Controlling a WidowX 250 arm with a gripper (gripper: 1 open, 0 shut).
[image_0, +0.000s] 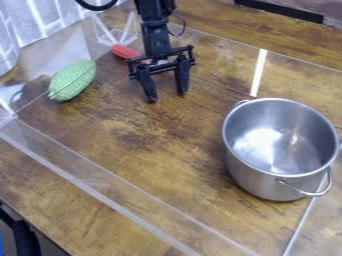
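My black gripper (167, 83) is at the top centre, low over the wooden table (134, 170), its two fingers apart with nothing visible between them. A green oblong object (72, 79) lies to its left, apart from it. A small red item (122, 51) lies just behind and left of the gripper, partly hidden by it. A steel pot (281, 150) with side handles stands at the right, empty inside.
Clear plastic sheeting or edging runs along the left side and borders the work area. The middle and front of the table are bare.
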